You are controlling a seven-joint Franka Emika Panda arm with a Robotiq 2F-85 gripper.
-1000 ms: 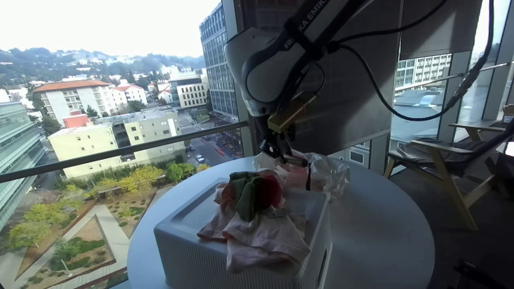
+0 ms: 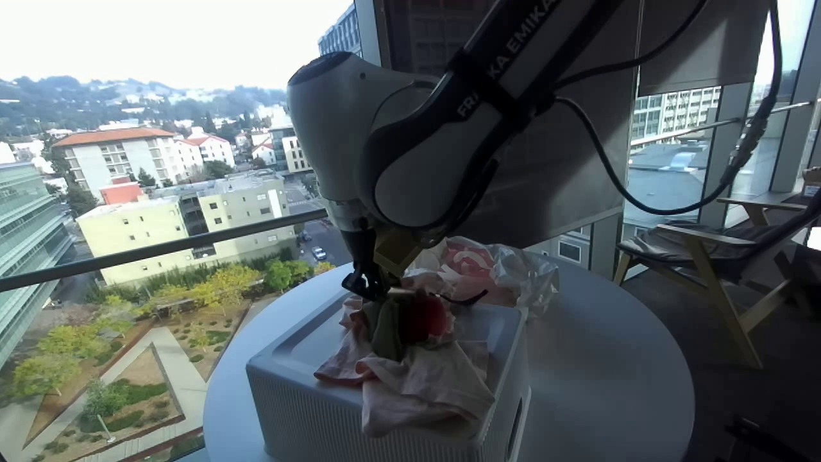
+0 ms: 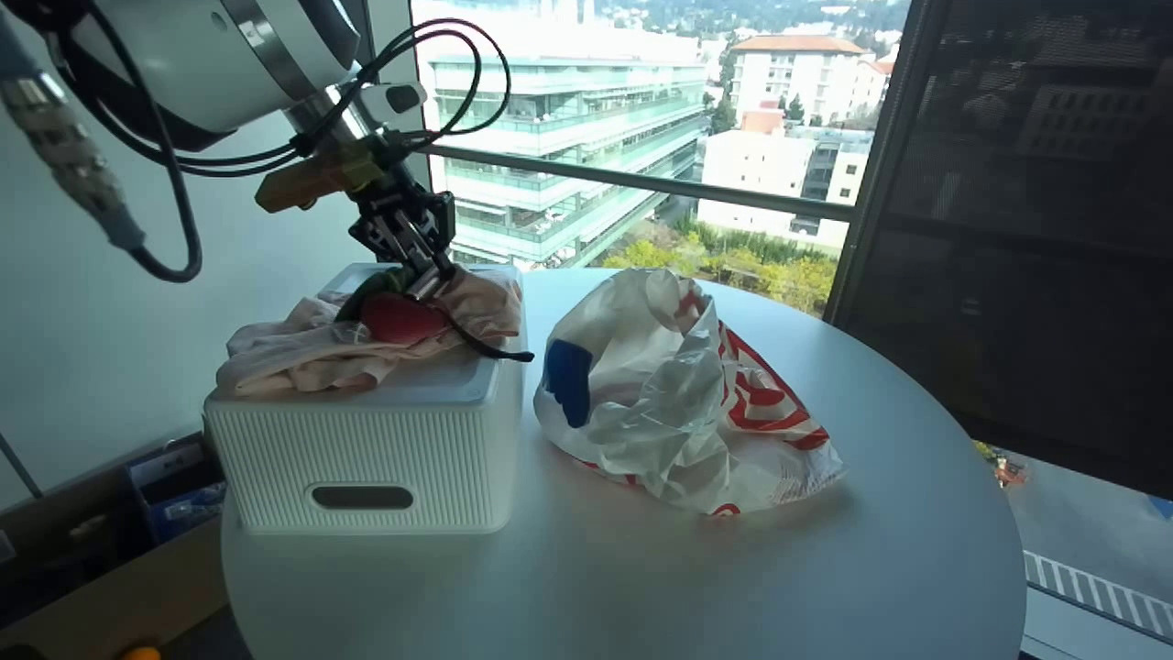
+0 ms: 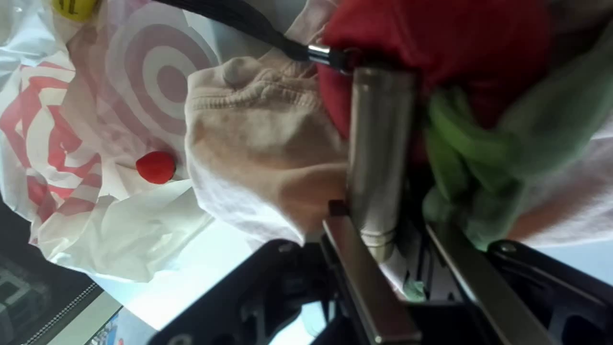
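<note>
My gripper is shut on a silver tube (image 4: 380,155), which projects from between the fingers. A black strap (image 4: 241,20) with a metal crimp trails from the tube's far end. In exterior view 1 the gripper (image 2: 377,286) is low over a pile of cloth on the white box (image 2: 288,358). The pile has a pale pink garment (image 2: 431,385), a red bundle (image 2: 427,319) and a green cloth (image 2: 385,327). In exterior view 2 the tube (image 3: 425,284) is close against the red bundle (image 3: 401,319); whether it touches is unclear.
Beside the box lies a crumpled plastic bag (image 3: 671,407) with red markings. In the wrist view, a small red piece (image 4: 155,167) and a yellow thing (image 4: 74,6) show at the bag. The round table's front right (image 3: 880,550) is clear. Windows border the table.
In exterior view 1 my gripper has moved left and down, from above the bag to the cloth pile, carrying the tube and strap. The box and bag have not visibly moved.
</note>
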